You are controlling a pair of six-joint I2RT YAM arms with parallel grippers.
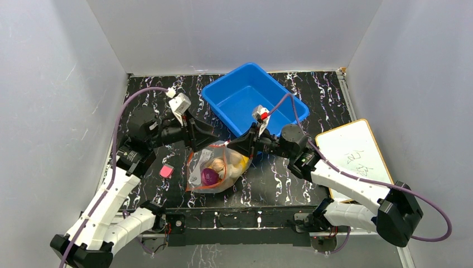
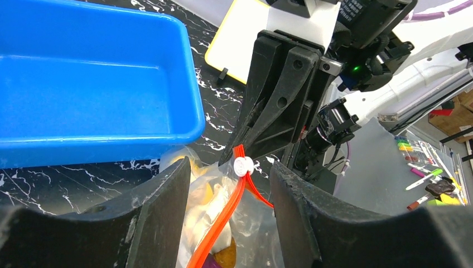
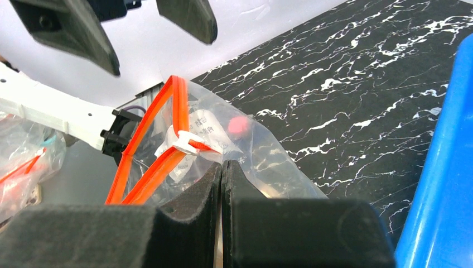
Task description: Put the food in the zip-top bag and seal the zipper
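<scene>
The clear zip bag (image 1: 196, 177) with orange zipper edges sits upright on the table, its mouth gaping. Inside show a purple onion (image 1: 210, 177), a pale bulb (image 1: 217, 164) and something yellow. My right gripper is shut on the bag's corner, close beside the white zipper slider (image 3: 188, 142). Facing it, my left gripper stands open; in its own wrist view the slider and orange zipper strip appear in the gap between its fingers, held by neither. From the right wrist view, its fingertips (image 3: 109, 58) are above the bag and apart from it.
Right behind the bag stands an empty blue bin (image 1: 245, 89). A pink block (image 1: 166, 171) lies to the left of the bag. A whiteboard (image 1: 357, 156) rests at the right. The black marbled table is clear in front on the right.
</scene>
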